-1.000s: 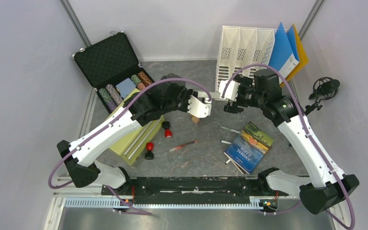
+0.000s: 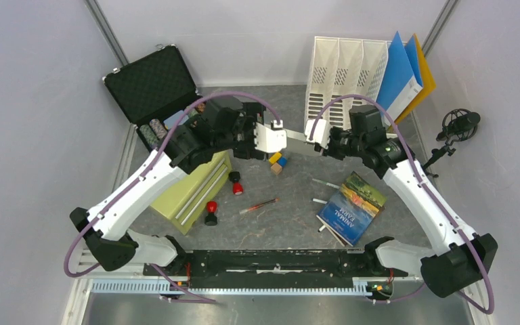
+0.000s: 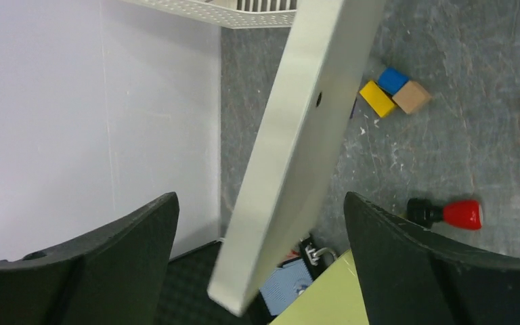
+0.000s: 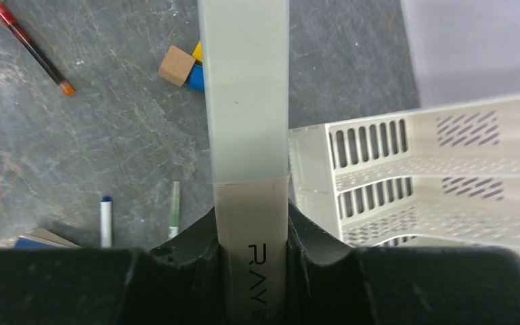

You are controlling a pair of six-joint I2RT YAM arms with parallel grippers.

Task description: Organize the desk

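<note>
A wide, flat pale grey-white box, lettered "RAY" in the right wrist view [image 4: 247, 122], is held up on edge over the middle of the desk. My right gripper is shut on one end of it. My left gripper stands open at the other end, a finger on either side of the box with gaps between. Below lie yellow, blue and wooden blocks [image 2: 276, 168], red-and-black stamps [image 2: 237, 187], a red pen [image 2: 257, 206], markers and books [image 2: 349, 211].
An open case [image 2: 145, 84] and a green drawer box [image 2: 189, 196] stand at left. A white file rack [image 2: 335, 68] with blue and yellow folders is at back right, a microphone [image 2: 459, 128] at far right. The front middle desk is fairly clear.
My left gripper has drawn back to the left, exposing more of the box and the blocks. The right arm moved slightly left and toward the front.
</note>
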